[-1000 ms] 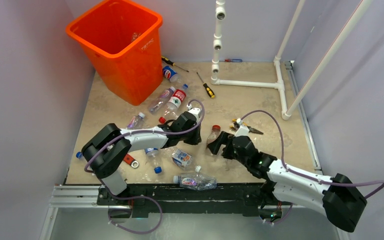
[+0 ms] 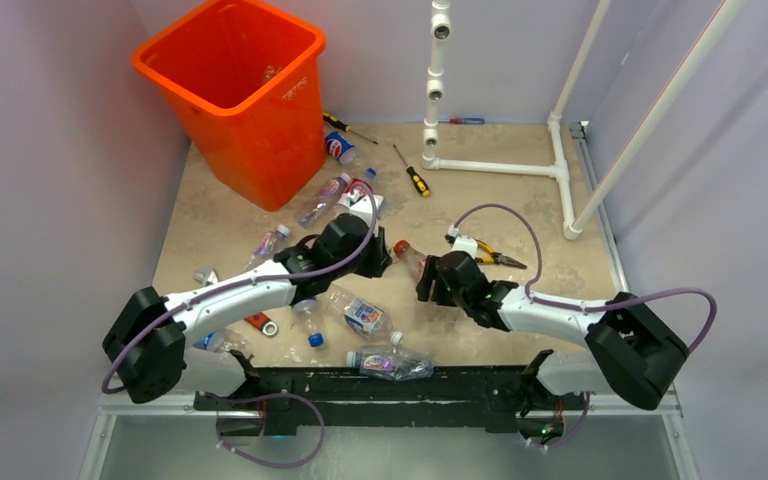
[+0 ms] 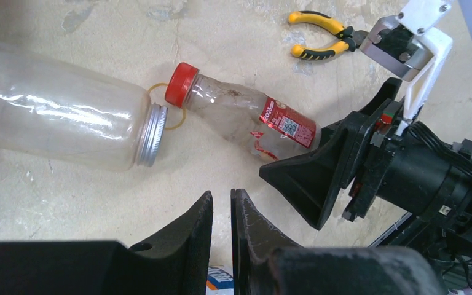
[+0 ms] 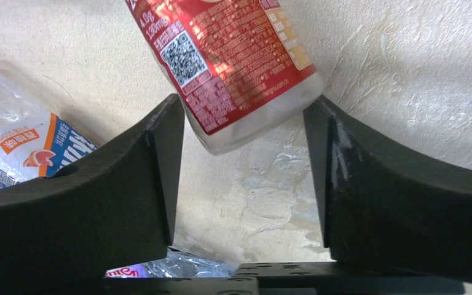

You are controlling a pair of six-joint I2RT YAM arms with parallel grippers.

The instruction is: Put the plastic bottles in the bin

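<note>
A red-capped bottle with a red label lies mid-table, its base between the fingertips of my right gripper, which is part open around it; contact is unclear. My left gripper is nearly shut over the table, a narrow gap visible between its fingertips. Other plastic bottles lie around: a large one with a label, one at the front, a blue-capped one, and more near the orange bin. A large clear container with a metal lid shows in the left wrist view.
Screwdrivers, yellow-handled pliers and an orange tool lie among the bottles. A white pipe frame stands at the back right, with some bare table in front of it.
My left gripper has moved well up and slightly left. My right gripper has moved closer round the red-capped bottle's base, and that bottle's cap end has swung toward the left.
</note>
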